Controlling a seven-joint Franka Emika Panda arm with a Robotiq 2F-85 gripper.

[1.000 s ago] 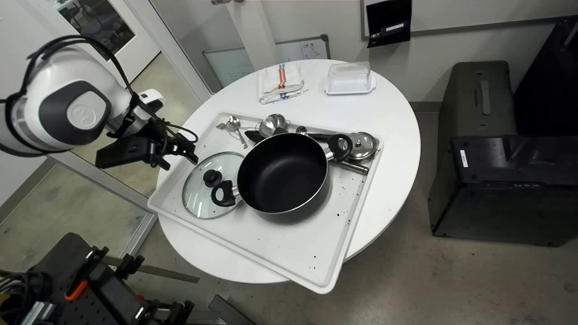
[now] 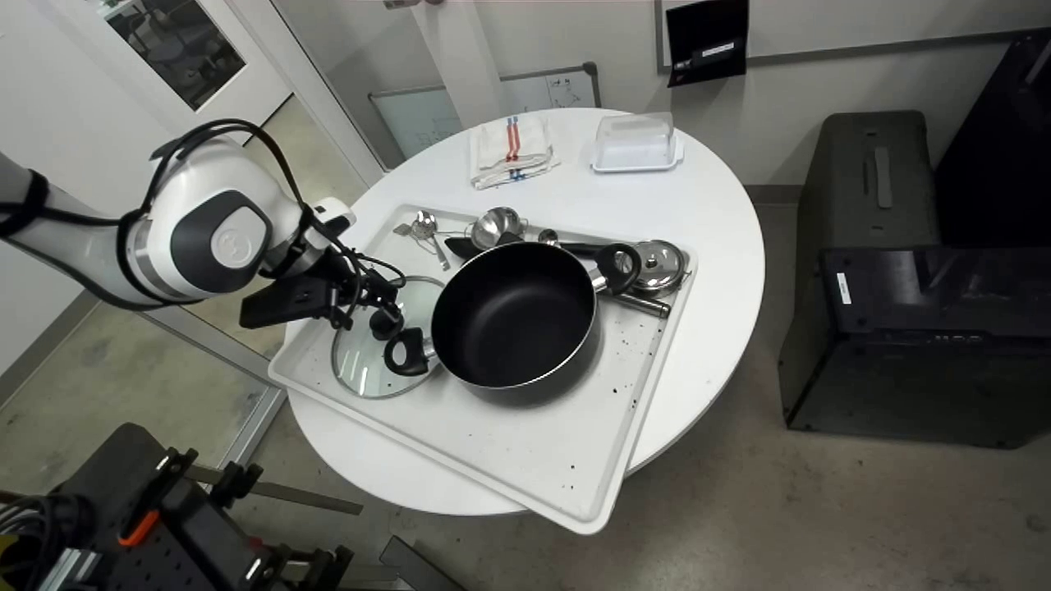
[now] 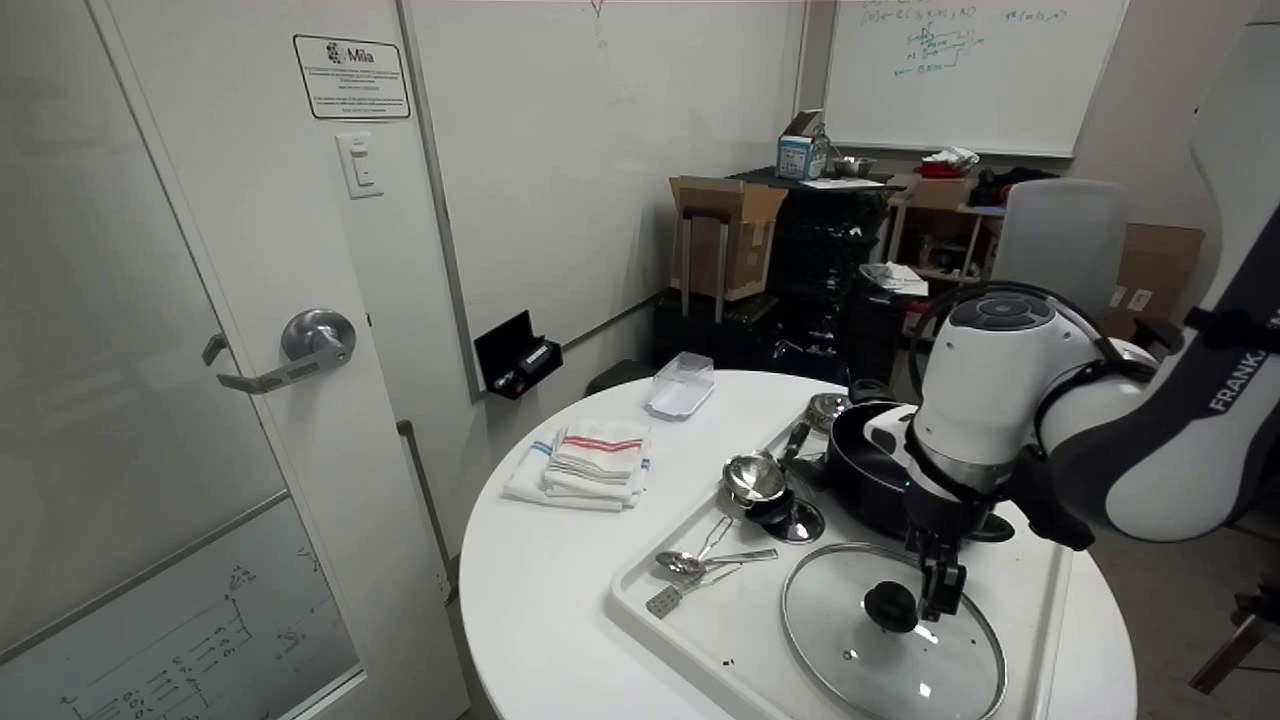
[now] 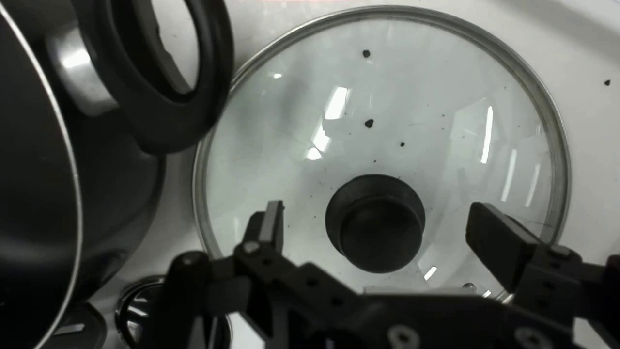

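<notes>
A clear glass lid (image 4: 465, 70) with a metal rim and a black knob (image 4: 380, 232) lies flat on the white tray. My gripper is open over the lid, one finger on each side of the knob in the wrist view, with clear gaps and no contact visible. In exterior view 2, the fingers (image 3: 944, 588) hang close to the knob (image 3: 890, 606). The black pot (image 2: 517, 313) stands beside the lid, empty and uncovered. One of its loop handles (image 2: 406, 351) juts over the lid's edge.
The white tray (image 2: 473, 433) also bears a strainer (image 2: 497, 226), a small metal lid (image 2: 658, 266) and several utensils (image 2: 425, 228). Folded towels (image 2: 512, 153) and a lidded white dish (image 2: 636, 144) lie farther back on the table. The tray's front part is mostly bare.
In exterior view 1 my arm has come right and lower, bringing the gripper from beyond the lid's edge to its knob. The lid and pot have not moved.
</notes>
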